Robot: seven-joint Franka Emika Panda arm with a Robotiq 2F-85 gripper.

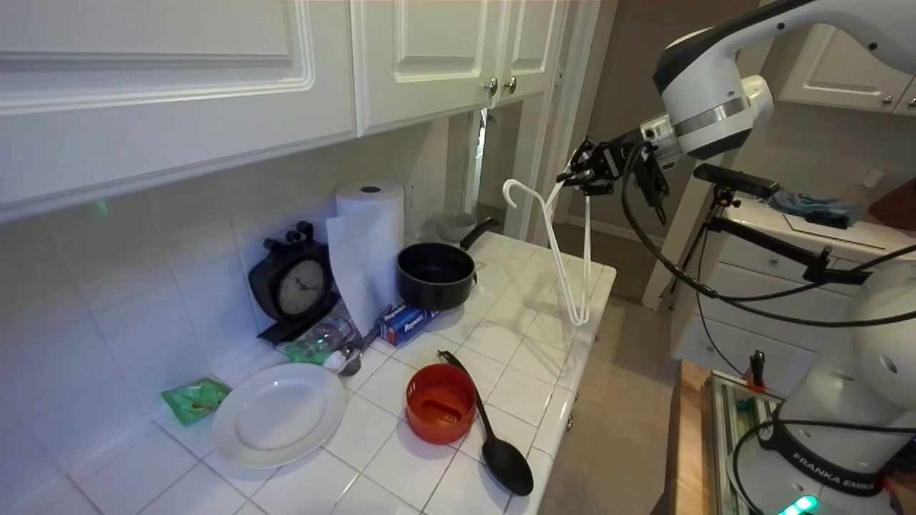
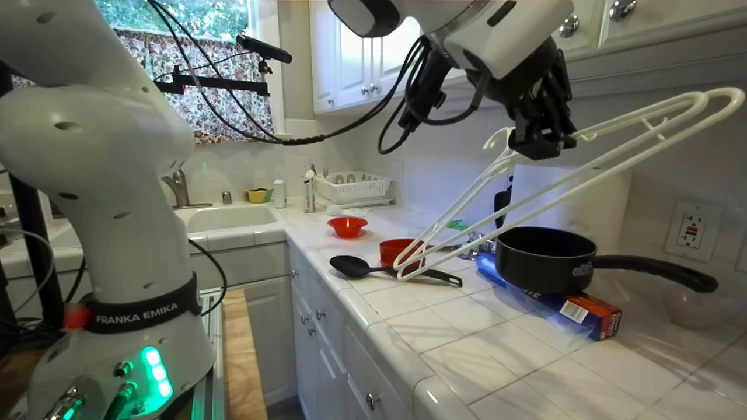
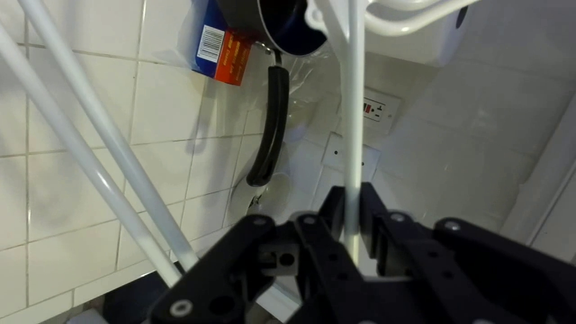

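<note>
White plastic hangers (image 1: 558, 249), apparently two together, hang in the air above the counter's edge. My gripper (image 1: 580, 177) is shut on a white bar of them; in the wrist view the bar (image 3: 353, 135) runs between the black fingers. Seen from exterior view 2, the hangers (image 2: 560, 185) slant down to the left from the gripper (image 2: 557, 143), their lower corner passing in front of the red bowl. Whether both hangers are pinched or one hangs on the other, I cannot tell.
Below stands a black pot (image 1: 435, 275) on top of a blue foil box (image 1: 403, 325). A red bowl (image 1: 439, 403), black spoon (image 1: 507, 463), white plate (image 1: 279, 416), paper towel roll (image 1: 371, 232) and black clock (image 1: 296, 283) occupy the counter. Bare tiles (image 2: 490, 350) lie near its end. Cabinets (image 1: 429, 60) hang above.
</note>
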